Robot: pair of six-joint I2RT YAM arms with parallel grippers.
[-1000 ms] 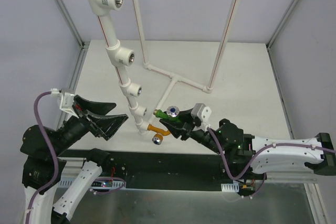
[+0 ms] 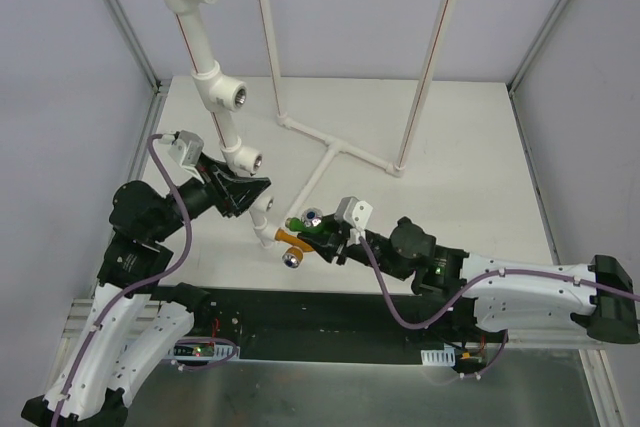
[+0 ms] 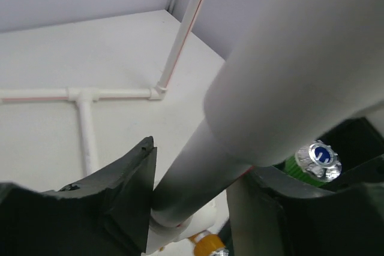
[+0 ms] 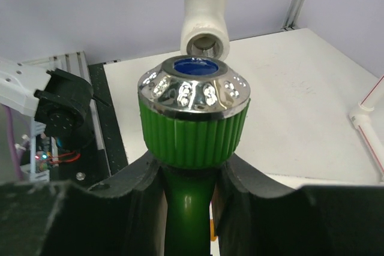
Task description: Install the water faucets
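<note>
A white pipe (image 2: 226, 127) with side sockets runs down the left of the panel. Fitted near its bottom is an orange-bodied faucet (image 2: 292, 239) with a metal-capped knob. My left gripper (image 2: 254, 199) straddles the pipe, fingers part open; in the left wrist view the pipe's narrow section (image 3: 201, 175) fills most of the gap between its fingers. My right gripper (image 2: 318, 235) is shut on the green faucet (image 4: 191, 208), whose ribbed knob has a blue-centred metal cap. The faucet's inlet end points toward the pipe, apart from the empty threaded socket (image 4: 205, 43).
Thinner white pipes (image 2: 335, 144) form a T on the white board (image 2: 480, 177) behind. Clear board lies to the right of them. Upper sockets (image 2: 238, 97) on the pipe are empty. The orange faucet sits close beside my right gripper.
My left gripper has moved right and up to the pipe, its fingers narrowing. The pipe has shifted left with its orange faucet. The right gripper has moved slightly left with the green faucet.
</note>
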